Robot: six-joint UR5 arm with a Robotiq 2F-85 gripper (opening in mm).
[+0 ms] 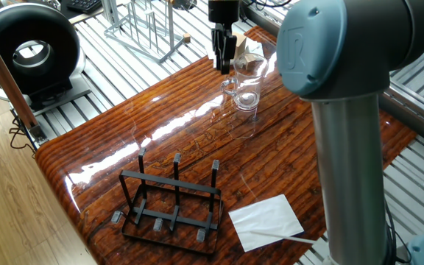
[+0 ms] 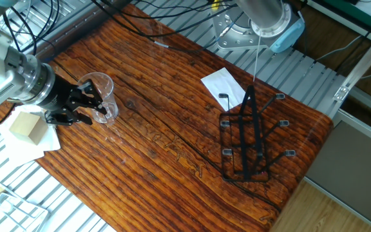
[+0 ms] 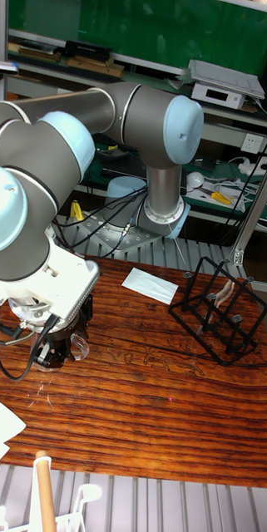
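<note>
A clear glass mug (image 1: 247, 82) with a side handle stands upright on the glossy wooden table, toward its far end in exterior view 1. Just above and beside its handle side hangs my black gripper (image 1: 224, 68), fingers pointing down. Exterior view 2 shows the gripper (image 2: 95, 115) open, a gap between its two fingers and nothing held, close to the glass mug (image 2: 105, 106). In exterior view 3 the arm and gripper (image 3: 61, 359) hide most of the mug. A black wire rack (image 2: 245, 145) with upright prongs stands at the opposite end of the table.
A white sheet (image 1: 266, 222) lies near the rack. Behind the mug, a wooden block (image 2: 29, 127) rests on white paper (image 2: 50, 138) at the table's edge. The table's middle is bare. A white rack with wooden pegs (image 3: 43, 488) stands off the table's near side.
</note>
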